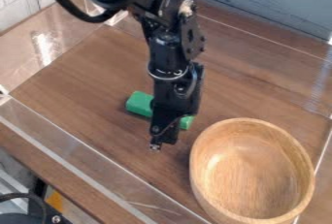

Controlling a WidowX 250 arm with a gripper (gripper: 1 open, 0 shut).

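Observation:
My black gripper (161, 135) points down over the tabletop in the middle of the view, its fingers close together and shut, with nothing visible between them. Just behind it a green block (142, 103) lies on the wood, partly hidden by the gripper. To the right, a round wooden bowl (253, 165) stands empty, close to the fingertips.
The wooden table (84, 92) is clear to the left and at the back right. Clear strips run along its near left edge, with a drop beyond. A pale blue wall (259, 19) borders the back.

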